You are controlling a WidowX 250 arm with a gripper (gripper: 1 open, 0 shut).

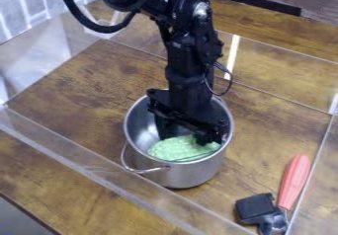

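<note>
A black robot arm reaches down from the top of the camera view, its gripper (188, 130) low inside a steel pot (175, 175) with a wire handle. A pale green, lumpy oblong item (179, 150) lies in the pot beneath the gripper, partly hidden by it. The gripper is open; whether its fingers touch the green item is not clear.
A red-handled tool (294, 183) with a black head lies to the right of the pot. Clear plastic edges border the wooden surface (73, 101), which is bare on the left and at the back.
</note>
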